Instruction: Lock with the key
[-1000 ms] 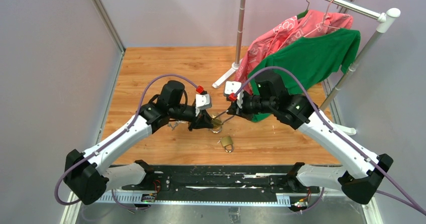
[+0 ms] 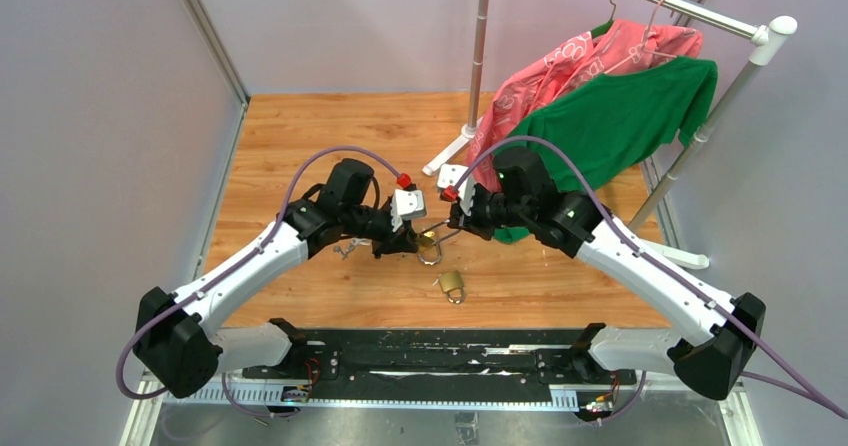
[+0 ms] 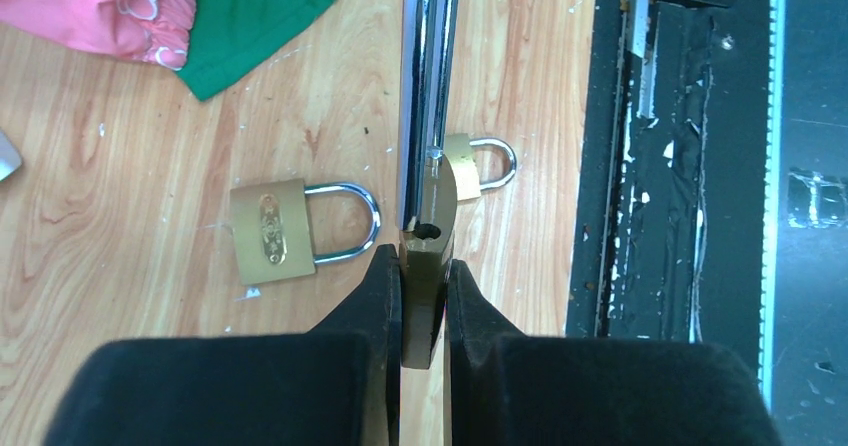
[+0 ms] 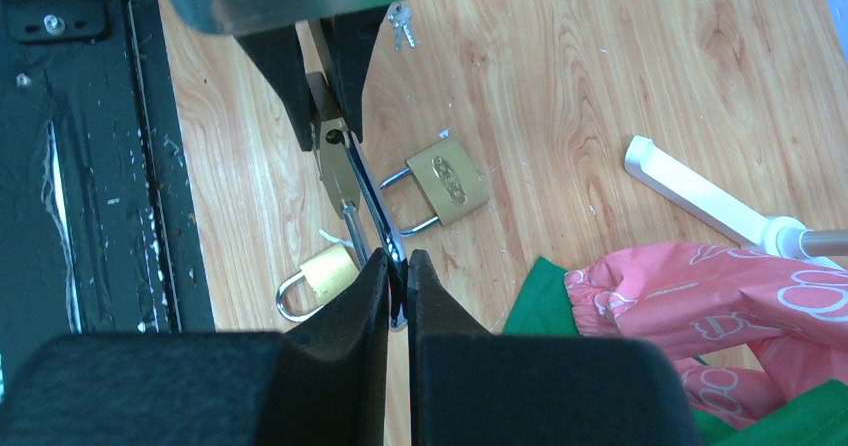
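In the left wrist view my left gripper is shut on a brass padlock (image 3: 420,306), held on edge with a hole facing up. Its long steel shackle reaches toward my right gripper, which is shut on the shackle in the right wrist view. The shackle's free leg lies beside the hole at the padlock body's end; I cannot tell if it is inside. A second padlock (image 3: 270,231) and a smaller one (image 4: 330,271) lie below on the wood. A bunch of keys (image 4: 402,21) lies on the table.
A clothes rack (image 2: 700,141) with a pink garment (image 2: 540,76) and a green shirt (image 2: 610,116) stands at the back right, the cloth reaching near the table. The table's back left (image 2: 330,126) is clear. A dark rail runs along the front edge.
Both arms have shifted slightly, the right gripper a little left and down in the top view and the left arm slightly right. The loose padlock at the front has not moved.
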